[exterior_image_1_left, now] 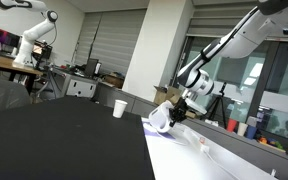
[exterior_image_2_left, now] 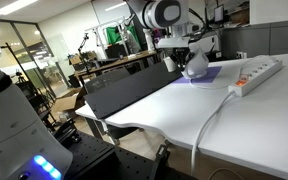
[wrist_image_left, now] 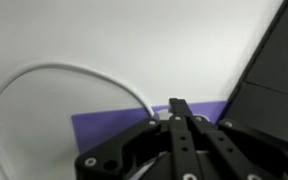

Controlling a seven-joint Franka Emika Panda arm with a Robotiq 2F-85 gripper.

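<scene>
A white rounded jug-like object (exterior_image_1_left: 161, 119) leans on a purple mat (exterior_image_1_left: 149, 130) in exterior view 1. My gripper (exterior_image_1_left: 171, 122) is low beside it, close against its right side in that view. Exterior view 2 shows the white object (exterior_image_2_left: 196, 66) at the table's far side. In the wrist view, my gripper's fingertips are together (wrist_image_left: 179, 108) above the purple mat (wrist_image_left: 104, 128). A white cable (wrist_image_left: 89, 70) curves toward them; whether they pinch it cannot be told. The jug's body is not clear in that view.
A white cup (exterior_image_1_left: 119, 108) stands on the black surface (exterior_image_1_left: 69, 137) beside the white table. In exterior view 2, a power strip (exterior_image_2_left: 256, 76) with a trailing white cord lies to the right. The near white tabletop (exterior_image_2_left: 174, 108) is mostly clear.
</scene>
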